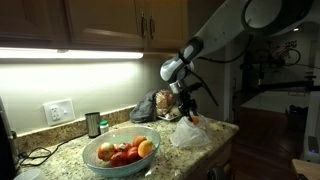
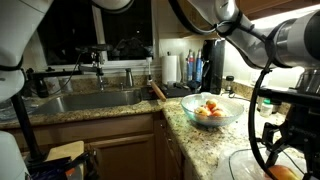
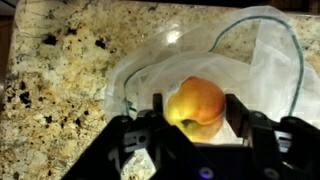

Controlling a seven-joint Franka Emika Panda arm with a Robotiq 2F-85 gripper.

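Note:
A yellow-orange fruit with a red blush, like a peach or an apple (image 3: 195,105), sits between the fingertips of my gripper in the wrist view. The fingers stand part way apart, one finger close on either side of it; whether both press on it is unclear. Around the fruit spreads a clear plastic bag (image 3: 140,82) with a dark green rim line. In exterior view 1, the gripper (image 1: 194,115) points down into the bag (image 1: 187,134) near the counter's right end. The fruit (image 2: 284,172) shows low at the right in exterior view 2.
A pale green bowl (image 1: 94,158) of red and orange fruit stands on the speckled counter (image 1: 66,160), left of the bag. Behind it are a dark grey canister (image 1: 93,125) and the wall. Filled bags (image 1: 145,107) sit at the back. Cabinets (image 1: 105,22) hang overhead.

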